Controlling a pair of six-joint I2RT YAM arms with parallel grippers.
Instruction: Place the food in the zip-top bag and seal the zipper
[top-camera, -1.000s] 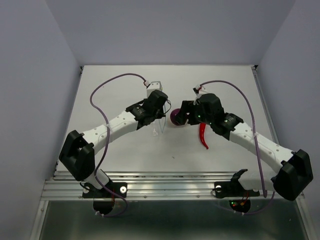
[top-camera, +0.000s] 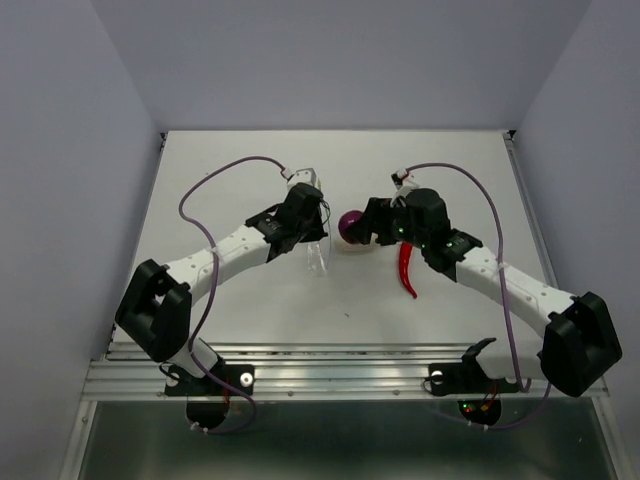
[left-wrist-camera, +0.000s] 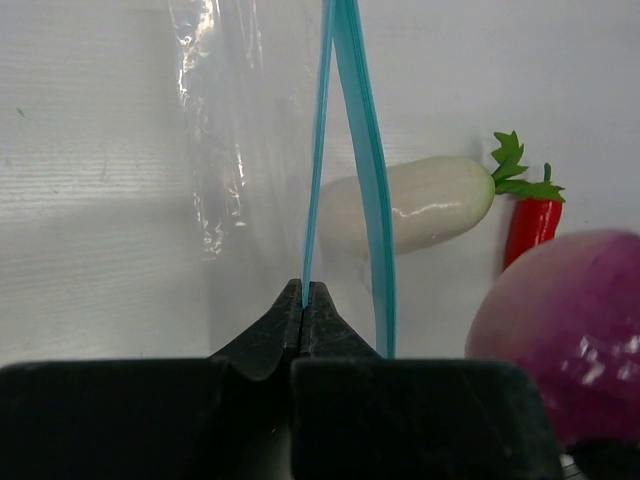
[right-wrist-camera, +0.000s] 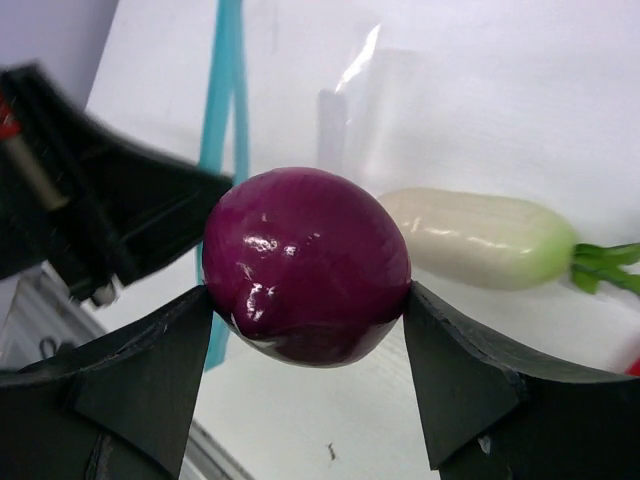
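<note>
A clear zip top bag (left-wrist-camera: 215, 130) with blue zipper strips hangs from my left gripper, which is shut on one strip of its mouth. The other strip (left-wrist-camera: 375, 200) stands apart, leaving a narrow gap. My right gripper is shut on a round, glossy purple onion-like vegetable (right-wrist-camera: 305, 265), held just right of the bag's mouth and outside it. A white radish (left-wrist-camera: 440, 200) with green leaves lies on the table, partly seen through the bag's strips. A red chili pepper (top-camera: 405, 270) lies to the right, below the right gripper in the top view.
The white table (top-camera: 220, 310) is bare at the front and far back. Both grippers stand close together over its middle. Grey walls (top-camera: 70, 200) rise on the sides, and a metal rail (top-camera: 330, 365) runs along the front edge.
The purple vegetable has moved slightly with my right gripper. My left gripper shifted slightly left and kept its hold on the bag.
</note>
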